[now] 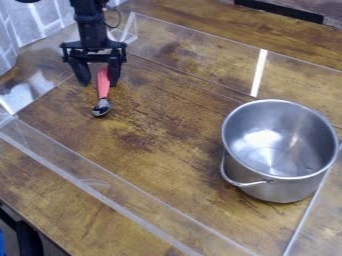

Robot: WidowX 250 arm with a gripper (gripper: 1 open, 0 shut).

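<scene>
My black gripper [96,68] is low at the upper left of the camera view, around the upper end of a utensil with a red handle [103,84]. The utensil's dark metal head [100,108] points toward the viewer. I cannot tell whether the fingers are closed on the handle or whether it touches the table.
A large steel pot [277,148] stands at the right. The middle and lower left of the wooden table [160,170] are clear. Clear strips run along the table, and a clear panel stands at the far left.
</scene>
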